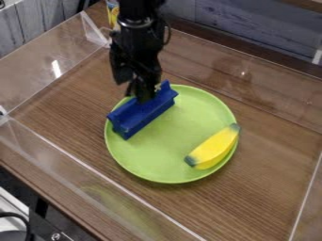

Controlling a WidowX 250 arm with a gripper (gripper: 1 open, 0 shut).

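A green plate (174, 156) lies on the wooden table, holding a blue block (138, 117) on its upper left and a yellow banana (213, 147) on its right. My dark gripper (142, 87) hangs over the far end of the blue block, open; whether its fingertips touch the block is unclear.
The wooden table (258, 188) is clear around the plate. Transparent walls edge the left side, and a small yellow object (112, 13) stands at the back behind the arm. A black cable shows at the lower left.
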